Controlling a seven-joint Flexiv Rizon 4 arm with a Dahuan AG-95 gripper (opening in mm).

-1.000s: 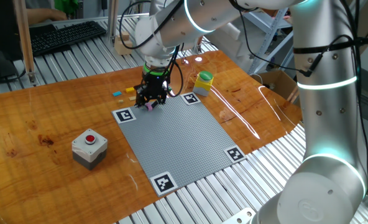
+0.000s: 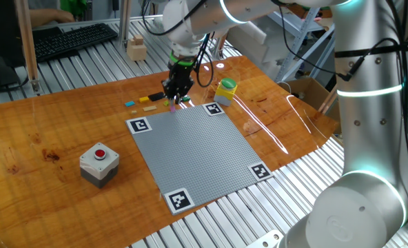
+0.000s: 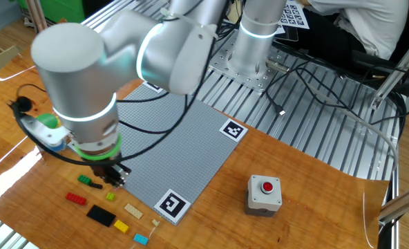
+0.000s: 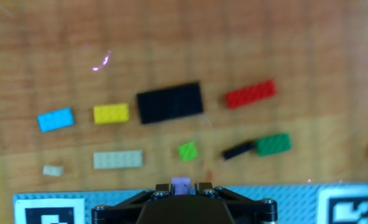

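Observation:
A small purple brick is pinched between the fingertips of my gripper, at the bottom of the wrist view. In exterior view 1 the gripper hangs over the far edge of the grey baseplate, with a bit of purple showing below it. Beyond the plate's edge lie loose bricks: lime green, pale grey-green, green, thin black, yellow, blue, red, a small pale one and a large black one.
A box with a red button stands on the wooden table, left of the plate. Near the plate's far right corner is a yellow box with a green button. Marker squares sit at the plate's corners; its studded surface looks bare.
Still with the purple brick, my gripper has shifted a little right and up in exterior view 1, toward the plate's far edge. The loose bricks look unmoved.

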